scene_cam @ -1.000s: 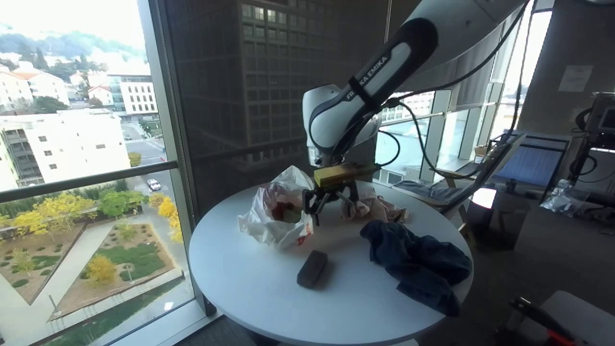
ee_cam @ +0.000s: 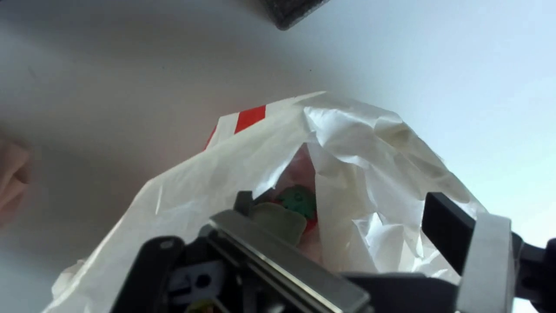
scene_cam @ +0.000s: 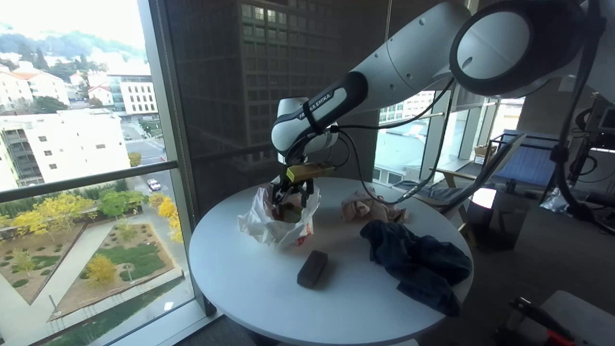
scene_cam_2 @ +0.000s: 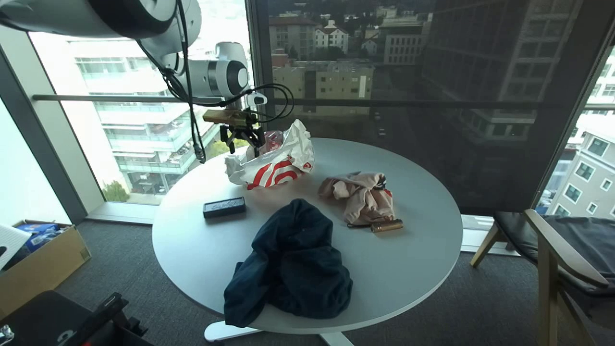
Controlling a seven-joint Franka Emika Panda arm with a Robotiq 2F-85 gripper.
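Note:
A crumpled white plastic bag with red markings (scene_cam_2: 277,173) stands on the round table, its mouth gaping upward. Over that mouth hangs my gripper (scene_cam: 292,202), its fingers wide apart and nothing held between them. In the wrist view one black finger (ee_cam: 449,229) is over the right side of the bag and the other is on the left. Inside the bag show a green lid-like thing with a red edge (ee_cam: 297,201) and a pale greenish piece (ee_cam: 277,221), partly covered by the left finger. The rest of the contents is hidden.
A dark eraser-like block (scene_cam_2: 224,207) lies in front of the bag. Dark blue cloth (scene_cam_2: 294,259) covers the table's near side, and pinkish cloth (scene_cam_2: 363,196) lies farther back, a brown cylinder (scene_cam_2: 387,225) beside it. The table (scene_cam_2: 403,271) is bare at its right edge.
In exterior view 1 my gripper has moved left, from beside the bag to over its opening. The bag's upper edge now sits lower. Block and cloths lie where they were.

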